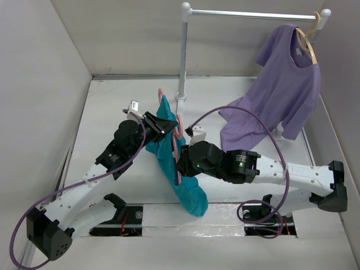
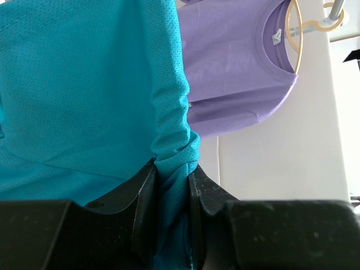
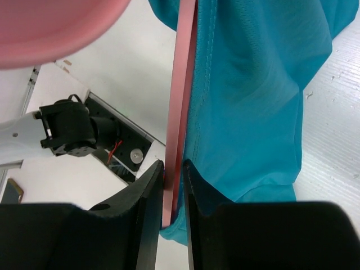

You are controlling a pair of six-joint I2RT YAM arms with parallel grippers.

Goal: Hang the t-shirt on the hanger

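A teal t shirt (image 1: 190, 197) hangs between the arms, a pink hanger (image 1: 179, 124) along its side. My left gripper (image 1: 164, 125) is shut on a gathered fold of the shirt's fabric, as the left wrist view shows. My right gripper is at the lower end of the hanger's long pink bar (image 3: 177, 101) and the shirt's edge, which lie between its fingers; whether it has closed on them is hard to tell.
A white rail (image 1: 247, 13) stands at the back, with a purple t shirt (image 1: 270, 95) on a wooden hanger at its right end. The white floor left of the teal shirt is clear.
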